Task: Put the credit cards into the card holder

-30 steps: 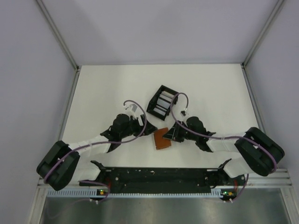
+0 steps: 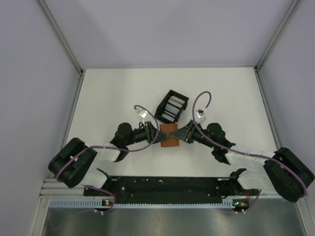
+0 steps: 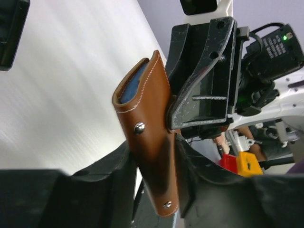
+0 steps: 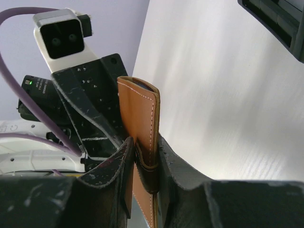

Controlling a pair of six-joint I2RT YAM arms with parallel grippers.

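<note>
The brown leather card holder [image 2: 169, 140] [image 3: 147, 118] [image 4: 137, 114] stands raised between both grippers, with a dark blue inner edge showing at its top. My right gripper [image 2: 178, 134] is shut on it. My left gripper [image 2: 157, 134] reaches round its other side, its fingers at the holder's sides; whether they clamp it I cannot tell.
A black tray [image 2: 172, 105] [image 3: 12, 33] [image 4: 280, 21] with rows of pale card-like items sits just behind the holder. The white table [image 2: 113, 91] is clear to both sides, with a dark strip along its front edge.
Since a second ago the holder has moved up and straightened, and my right arm has shifted right and back. My left gripper has edged toward the holder, to the right.
</note>
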